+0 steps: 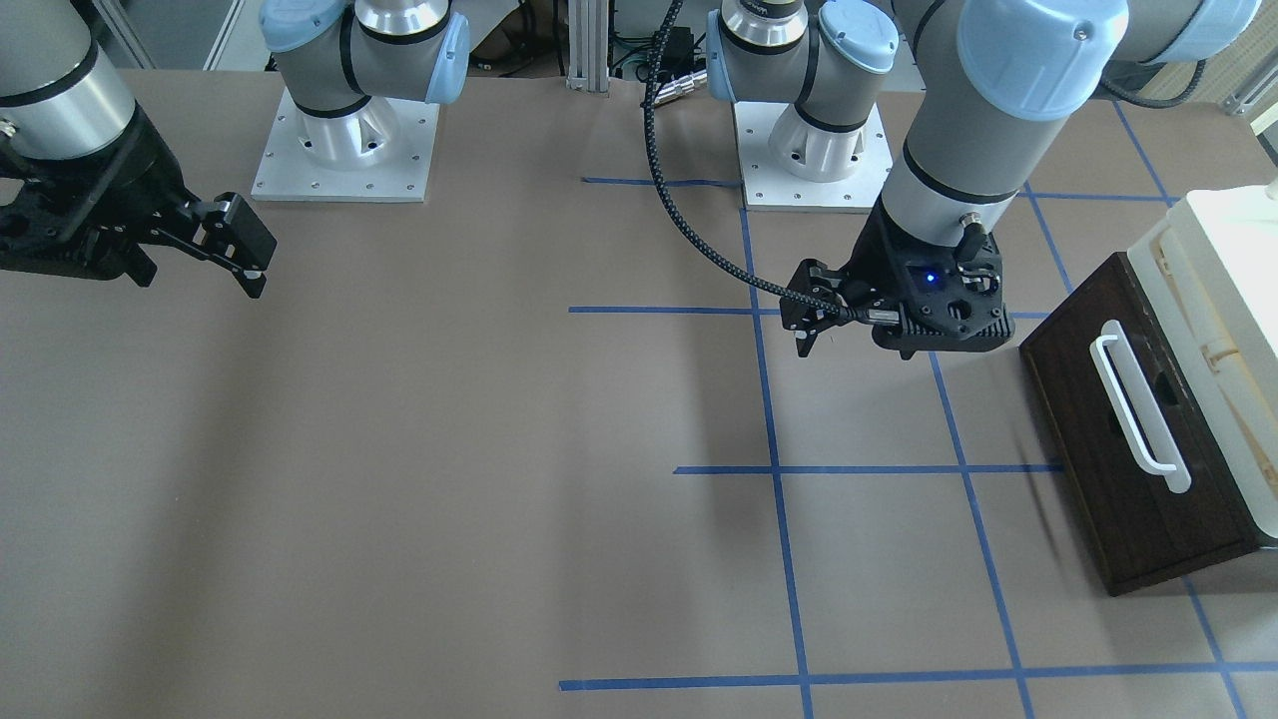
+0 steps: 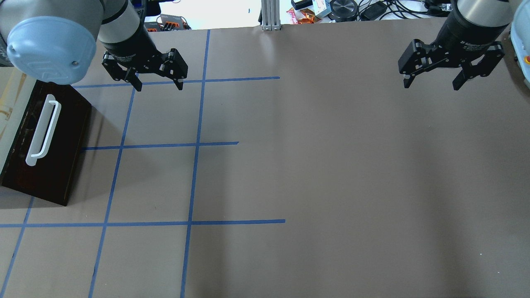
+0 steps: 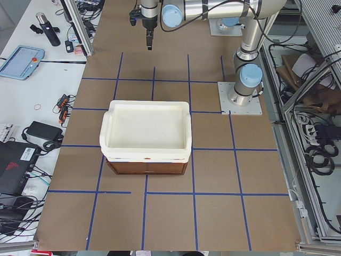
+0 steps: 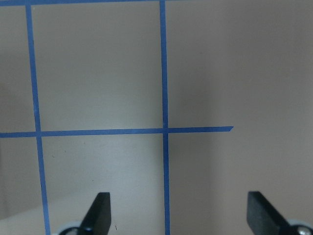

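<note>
My gripper (image 2: 157,84) hangs above the blue-taped table grid, its fingers spread wide apart with nothing between them; the wrist view shows only bare floor tiles of tape grid (image 4: 165,130) between the fingertips. A box with a dark wood front (image 1: 1126,479), a white handle (image 2: 44,129) and a cream top (image 3: 145,130) stands beside the gripper, at the right in the front view and at the left in the top view.
A second arm's gripper (image 2: 431,82) hangs at the top right of the top view, apart from mine. More arm bases (image 1: 347,180) stand along the back. The middle and near part of the table (image 2: 348,174) are bare.
</note>
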